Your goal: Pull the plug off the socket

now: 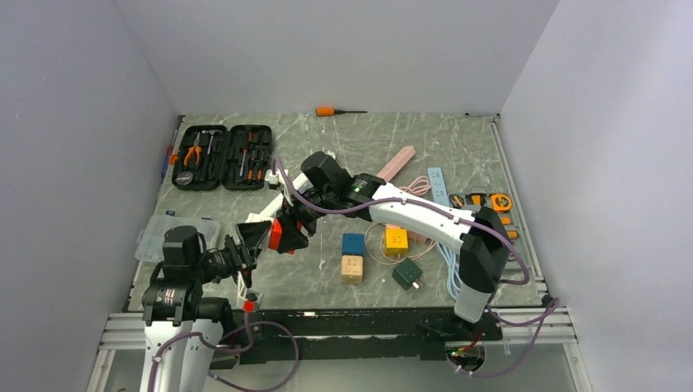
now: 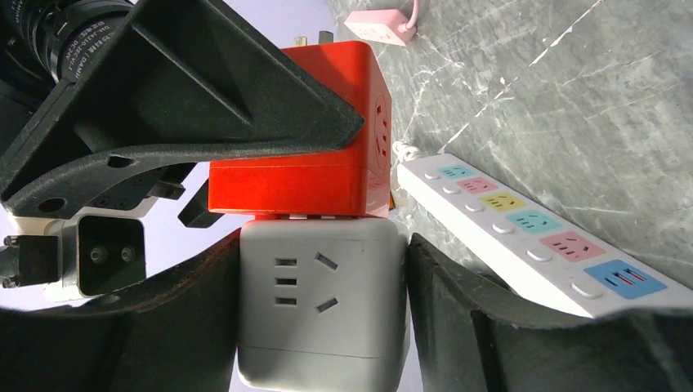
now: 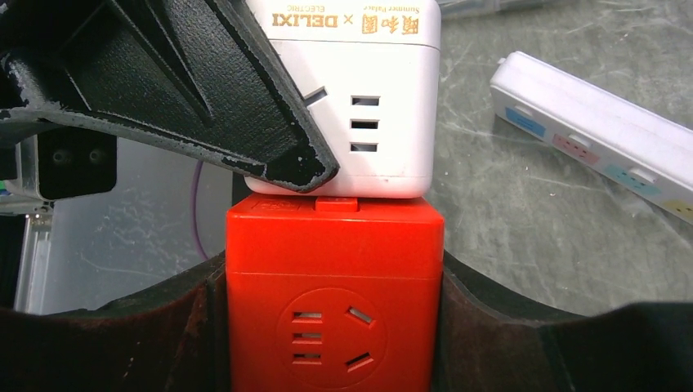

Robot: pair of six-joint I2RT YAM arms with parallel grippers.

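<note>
Mid-air above the front left of the table, a red cube and a white cube with socket slots sit face to face, a narrow seam between them. My right gripper is shut on the red cube, its fingers against both sides. From the other side, my left gripper reaches around the white cube, one finger on either side, very near or touching; whether it grips cannot be told. In the right wrist view a left finger crosses the white cube's face. From above, the left fingers mostly hide the white cube.
A white power strip lies close behind the cubes. Blue, beige, yellow and green blocks stand right of centre. A clear box and a tool case occupy the left.
</note>
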